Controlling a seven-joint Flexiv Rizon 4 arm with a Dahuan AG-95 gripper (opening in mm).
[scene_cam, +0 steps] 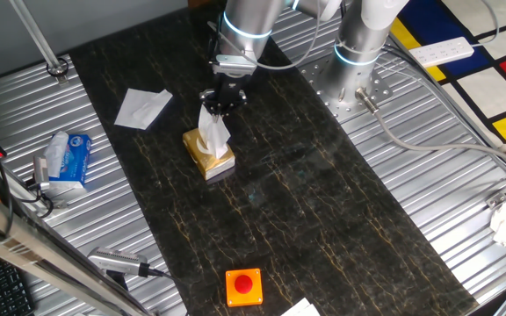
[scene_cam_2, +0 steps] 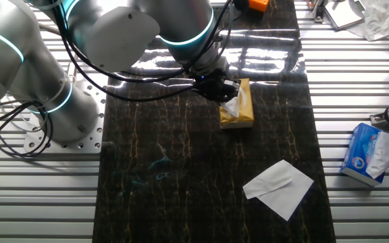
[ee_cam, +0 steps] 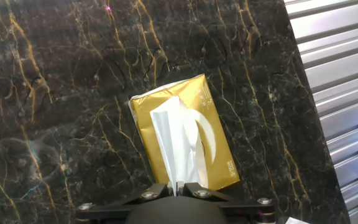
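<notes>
A gold tissue pack (scene_cam: 209, 165) lies on the dark marble-patterned tabletop, with a white tissue (scene_cam: 213, 136) standing up out of its slot. My gripper is shut on the top end of this tissue, just above one end of the pack. In the wrist view the tissue (ee_cam: 178, 143) runs from the slot of the gold pack (ee_cam: 215, 134) to the fingertips, its lower part still in the slot. The arm partly covers the tissue in exterior view 2, where the gold pack (scene_cam_2: 246, 108) sits beside the gripper.
A loose white tissue (scene_cam: 143, 109) lies flat on the tabletop. Off the dark surface stands a blue tissue pack (scene_cam: 75, 160). An orange box with a red button (scene_cam: 244, 285) is at the near end. Much of the dark tabletop (scene_cam: 306, 202) is bare.
</notes>
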